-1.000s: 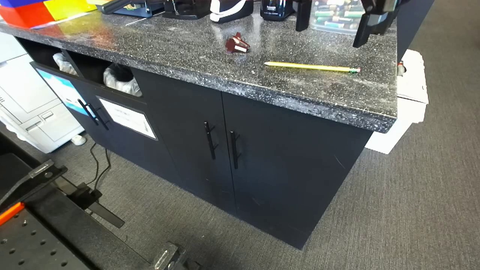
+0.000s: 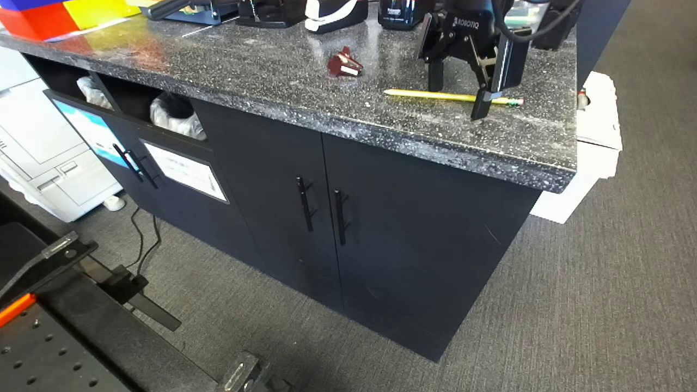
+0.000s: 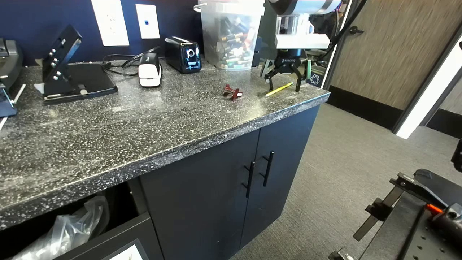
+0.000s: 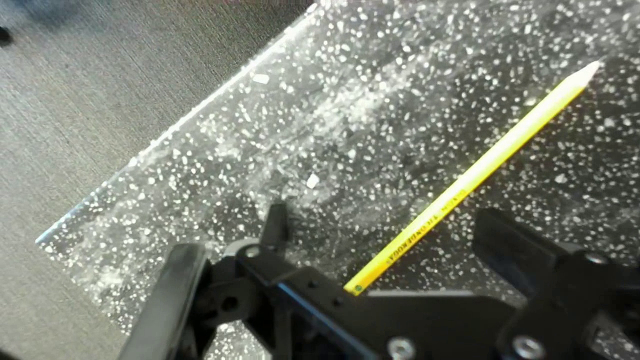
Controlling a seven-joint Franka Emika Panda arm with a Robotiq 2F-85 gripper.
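Note:
On the speckled dark counter (image 2: 274, 72) lies a yellow pencil (image 2: 425, 95), its sharpened end to the left in exterior view 1 and its green-banded eraser end to the right. My gripper (image 2: 455, 101) is open above it, one finger on either side of the pencil's line. In the wrist view the pencil (image 4: 474, 174) runs diagonally between the spread fingertips, its eraser end hidden behind the gripper's body. Nothing is held. Exterior view 2 shows the gripper (image 3: 284, 86) low over the same pencil (image 3: 279, 89).
A dark red staple remover (image 3: 232, 92) sits left of the pencil. Behind stand a tub of batteries (image 3: 229, 39), a black electric sharpener (image 3: 183, 54) and a stapler (image 3: 149, 69). The counter's front edge and right corner are close to the gripper.
My gripper has come down and toward the counter's front edge, from near the battery tub to over the pencil. The pencil lies where it was.

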